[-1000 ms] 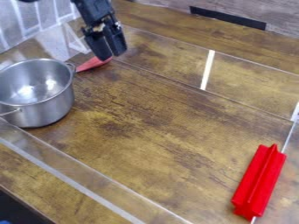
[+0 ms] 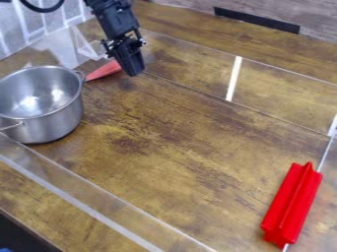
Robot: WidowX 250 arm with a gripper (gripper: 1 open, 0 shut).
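Observation:
The black gripper [image 2: 129, 61] is low over the table at the upper left, shut on a red object [image 2: 104, 71] that lies angled behind the pot; its exact shape is partly hidden. A steel pot [image 2: 37, 102] with a handle stands at the left. A red bar-like piece [image 2: 293, 204] lies at the lower right.
The wooden table [image 2: 171, 157] is clear in the middle and toward the back right, with pale tape strips across it. A clear, pale structure [image 2: 53, 44] stands at the upper left behind the pot.
The gripper has come down toward the red object and looks narrower than earlier. The pot and the red bar at the right have not moved.

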